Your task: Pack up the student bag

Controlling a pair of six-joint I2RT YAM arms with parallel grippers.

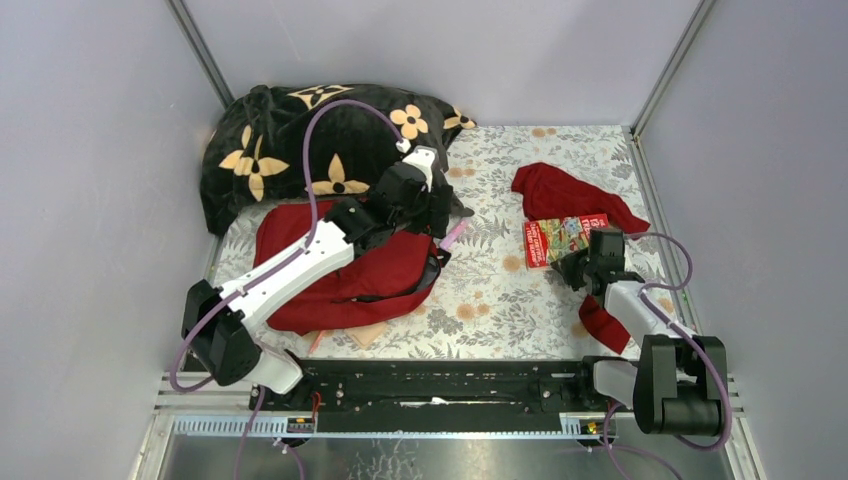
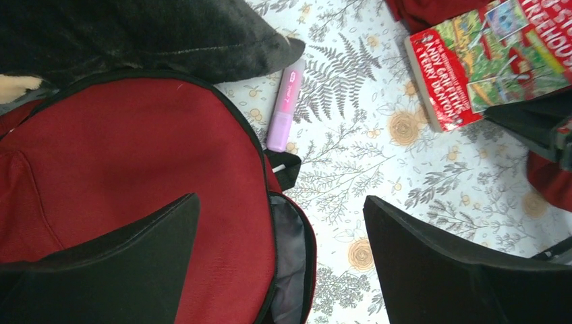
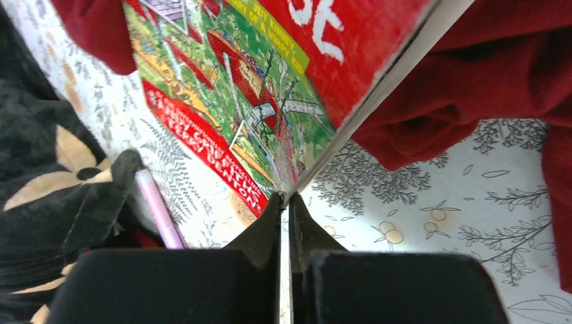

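The red backpack (image 1: 400, 285) lies at the left under my left arm, with its dark-lined opening toward the table's middle. My left gripper is open above the bag's edge, nothing between its fingers. A red book with a colourful picture cover (image 1: 560, 238) lies at the right against red cloth. In the right wrist view my right gripper is shut, its tips touching the book's near edge. Whether a thin part of the cover is pinched there cannot be told. A pink-and-lilac marker (image 2: 286, 104) lies between bag and book.
Behind the bag sits a large dark plush cushion (image 1: 280, 150) with tan flowers. Crumpled red cloth (image 1: 570, 195) spreads behind the book, and more red cloth (image 1: 603, 325) shows in front. An orange stick and brown piece peek out below the bag. The middle of the patterned table is otherwise free.
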